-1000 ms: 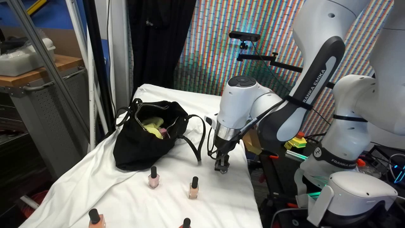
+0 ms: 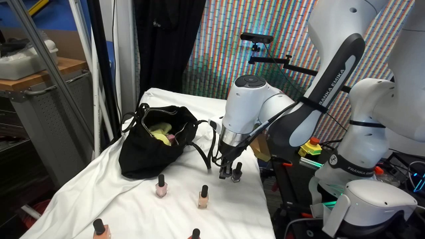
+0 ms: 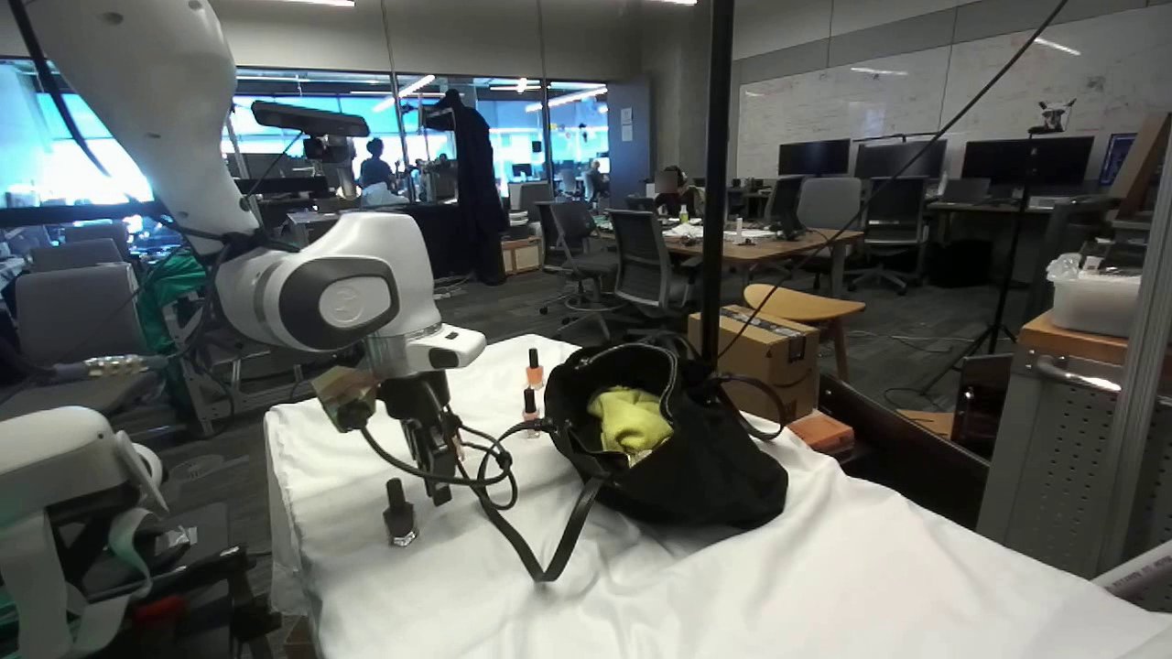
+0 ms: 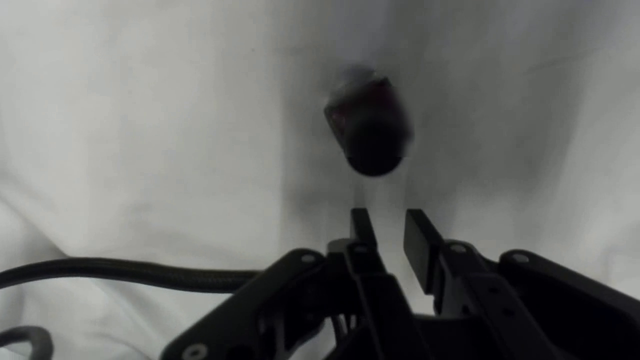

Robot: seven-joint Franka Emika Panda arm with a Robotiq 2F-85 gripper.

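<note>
My gripper is part open, its two fingers apart with only white cloth showing between them. Just beyond the fingertips in the wrist view stands a dark nail polish bottle (image 4: 370, 123) with a black cap, apart from the fingers. Exterior view 1 has this bottle (image 2: 237, 173) upright on the cloth, right beside the gripper (image 2: 225, 175). A black bag (image 2: 147, 155) sits open on the table with yellow cloth (image 2: 161, 137) and something pink inside. Nearer that camera stand a pale pink bottle (image 2: 161, 189) and a peach bottle (image 2: 203, 199).
Two more bottles, one orange-peach (image 2: 103, 233) and one mostly cut off (image 2: 194, 235), are at the near edge. The bag's strap (image 3: 549, 566) loops onto the white-covered table (image 3: 703, 593) close to the gripper. Bare cloth surrounds the dark bottle.
In exterior view 1 my gripper has shifted a little left, away from the dark bottle. That bottle, largely hidden behind the gripper before, now shows. The bag and other bottles have not moved.
</note>
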